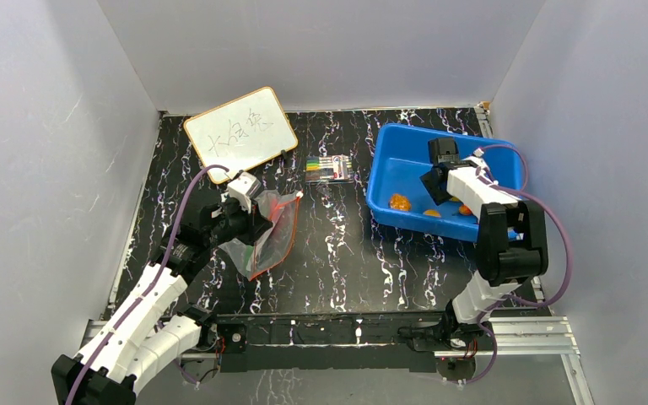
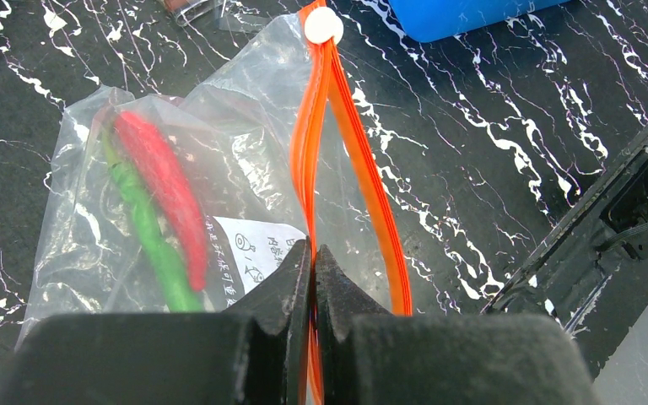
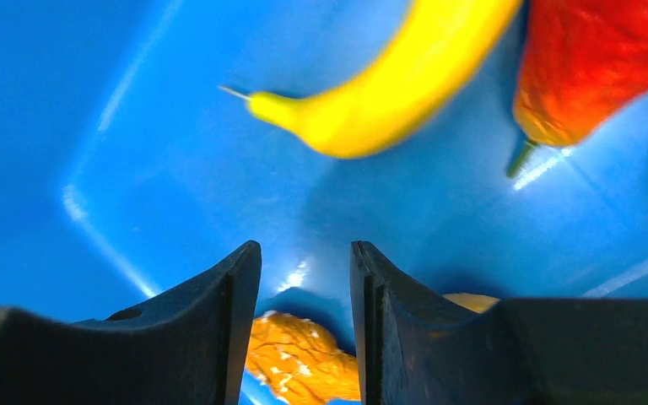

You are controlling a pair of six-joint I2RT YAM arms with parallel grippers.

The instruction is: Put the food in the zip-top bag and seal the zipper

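The clear zip top bag (image 2: 253,160) has an orange zipper; a red pepper (image 2: 164,186) and a green pepper (image 2: 148,224) show inside. My left gripper is shut on one strip of the bag's orange edge, the other strip standing apart to the right. A white slider (image 2: 323,26) sits at the far end of the zipper. Inside the blue bin, my right gripper has its fingers apart, nothing held between them. Beyond them lie a banana (image 3: 371,110), a red pepper-like food (image 3: 591,72) and an orange food (image 3: 304,359).
The blue bin (image 1: 374,190) stands at the right, its walls around my right gripper. A whiteboard (image 1: 240,135) and a pack of markers (image 1: 329,169) lie at the back. Bare table (image 1: 337,261) separates bag and bin.
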